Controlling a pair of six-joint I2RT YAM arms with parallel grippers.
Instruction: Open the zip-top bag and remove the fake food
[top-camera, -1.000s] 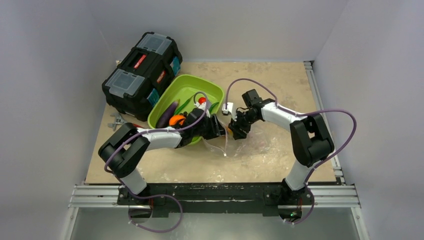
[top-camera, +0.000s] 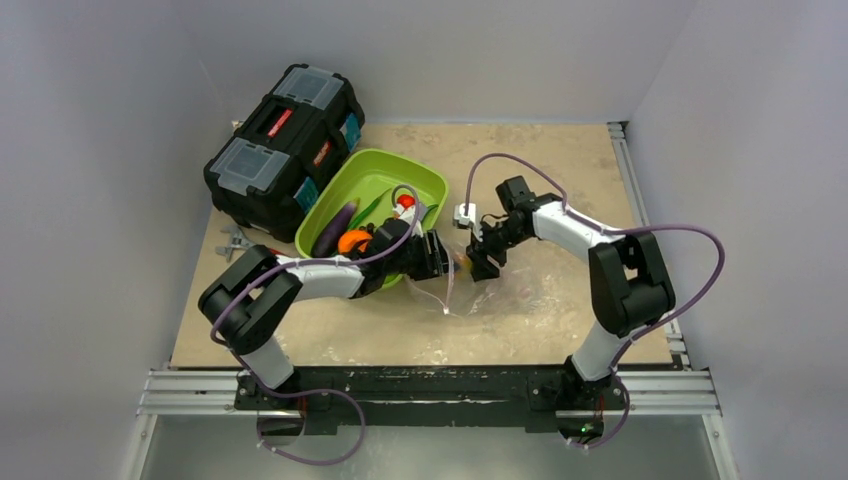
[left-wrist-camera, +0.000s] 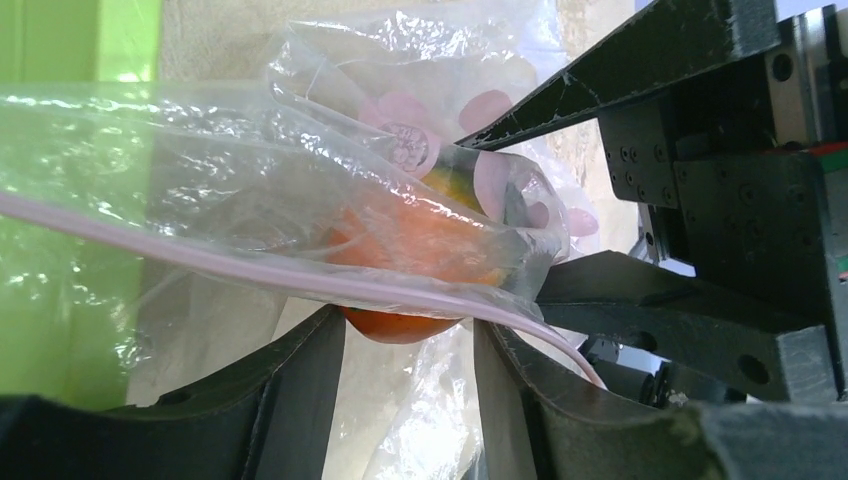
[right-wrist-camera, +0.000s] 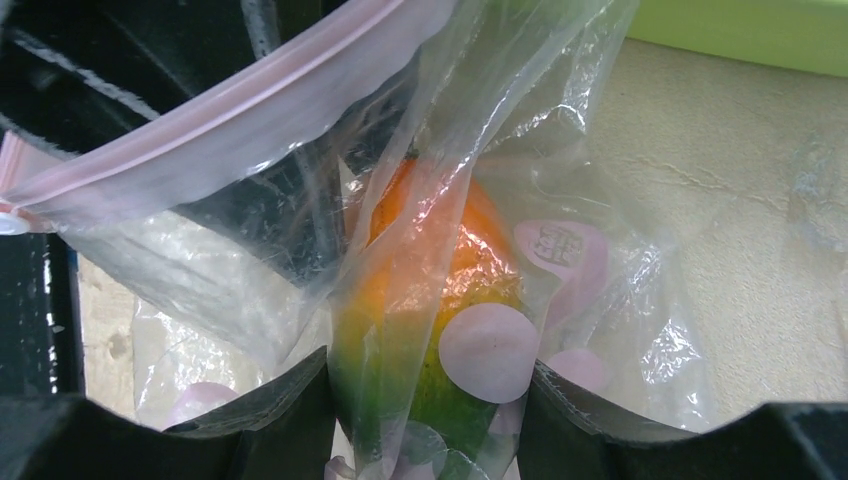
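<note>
A clear zip top bag (top-camera: 500, 295) with a pink zip strip lies crumpled in the table's middle, an orange-and-green fake food (right-wrist-camera: 455, 260) inside. My left gripper has its fingers either side of the orange part (left-wrist-camera: 395, 325), just under the zip strip, part open. My right gripper has its fingers at the green end, over the bag's film, also part open. Whether either grips firmly is hard to tell.
A green bin (top-camera: 365, 165) holding an eggplant, orange and other produce stands at back left, beside a black toolbox (top-camera: 285, 140). The table is clear at back right and front.
My right gripper has moved slightly to the right over the last second; my left gripper has shifted a little.
</note>
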